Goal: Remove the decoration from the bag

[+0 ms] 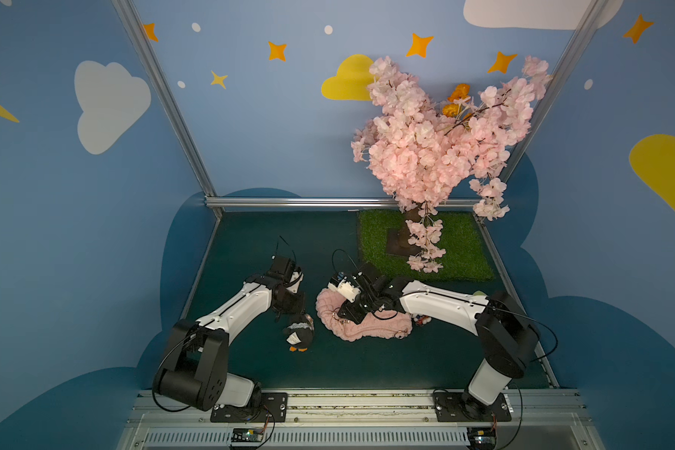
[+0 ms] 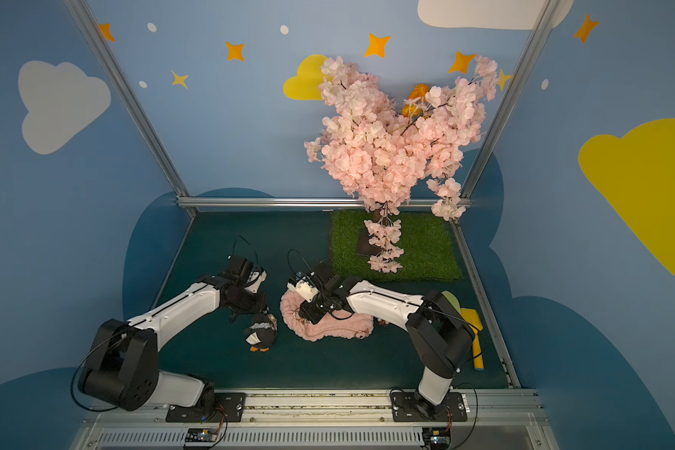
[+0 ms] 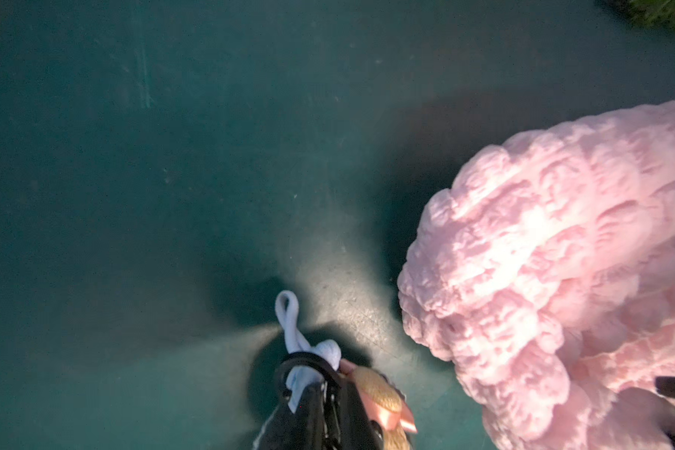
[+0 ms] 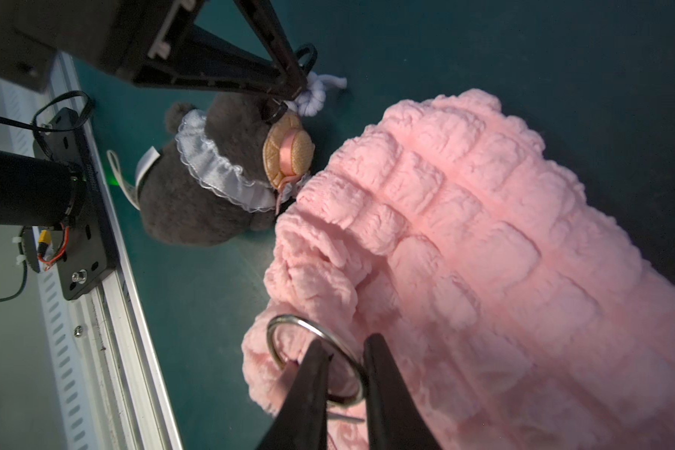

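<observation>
The decoration, a dark grey plush (image 4: 202, 165) with a white lace collar and a straw hat, lies on the floor beside the pink quilted bag (image 4: 487, 247). A black ring clip and white cord (image 3: 287, 311) are at its head end. My left gripper is shut at that clip; whether the ring is pinched between its fingers cannot be made out. My right gripper is over the bag, its fingers parted. A metal ring (image 4: 292, 321) on the bag passes by these fingertips. In the top left view my left arm partly hides the plush.
A blossom tree (image 1: 427, 142) on a grass mat (image 1: 457, 247) stands at the back. A yellow object (image 2: 475, 337) lies behind the right arm. Green floor (image 3: 165, 187) is free left of and behind the plush.
</observation>
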